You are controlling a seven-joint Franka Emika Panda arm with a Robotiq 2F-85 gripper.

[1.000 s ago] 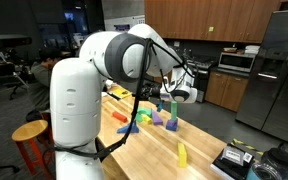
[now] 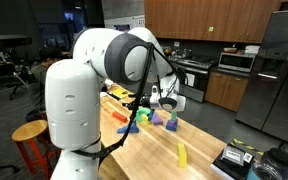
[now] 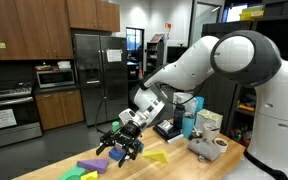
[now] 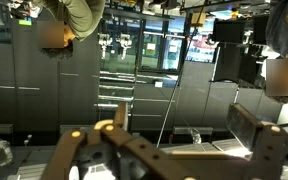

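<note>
My gripper [image 3: 116, 147] hangs over the table among coloured blocks, its fingers open. In the wrist view, the gripper has its dark fingers wide apart, with nothing between them. A blue block [image 3: 116, 154] appears close behind or below the fingers; whether they touch cannot be told. A purple block [image 3: 94, 165] lies to the left. In exterior view 1, a yellow block [image 2: 181, 155] stands apart at the front, and an upright green block [image 2: 174, 114] is near a purple block [image 2: 157, 117]. An orange block [image 2: 123, 129] and a blue block [image 2: 134, 128] lie further left.
A black device [image 2: 233, 160] and a dark round-topped container [image 2: 276, 160] occupy the table's right end. A red stool [image 2: 30, 132] stands beside the table. Mugs and containers sit at the right in exterior view 2. The table's front middle is mostly clear.
The arm has shifted slightly left in exterior view 1, its elbow drawing back toward the base. The blocks appear to lie where they were.
</note>
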